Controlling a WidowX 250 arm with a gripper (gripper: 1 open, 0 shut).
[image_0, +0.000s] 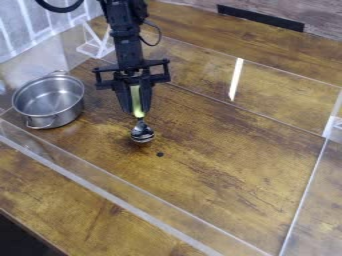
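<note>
A black arm reaches down from the top of the camera view, and its gripper is shut on a ladle with a pale yellow-green handle. The ladle's metal bowl hangs at the lower end, over the wooden table or close to it; whether it touches cannot be told. A steel pot stands to the left of the gripper, apart from the ladle.
The wooden table is clear to the right and in front. Clear panel edges run along the left and right sides, and a dark strip lies at the back right.
</note>
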